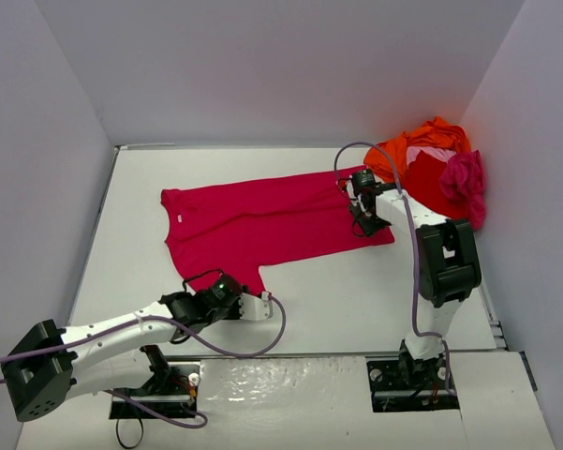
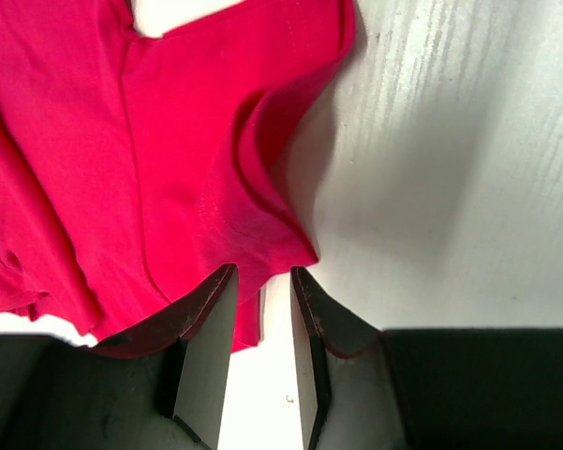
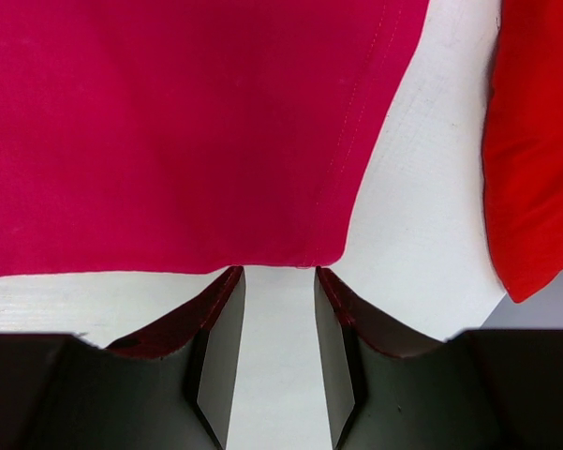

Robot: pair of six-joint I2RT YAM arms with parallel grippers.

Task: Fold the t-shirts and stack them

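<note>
A crimson t-shirt [image 1: 262, 230] lies spread on the white table, its body reaching right and a sleeve side toward the front left. In the left wrist view, part of the shirt [image 2: 183, 159] curls up in a raised fold, with one corner just past my fingertips. My left gripper is open there, its fingers apart and no cloth clearly gripped. Over the shirt's right end, my right gripper also stands open. The shirt's hem corner [image 3: 300, 239] lies just beyond its fingertips, flat on the table; whether they touch it I cannot tell.
A heap of orange, red and pink clothes [image 1: 431, 169] sits at the back right corner, close to my right arm. Grey walls [image 1: 290, 75] rise behind and beside the table. Bare white table [image 1: 328, 300] is free in front of the shirt.
</note>
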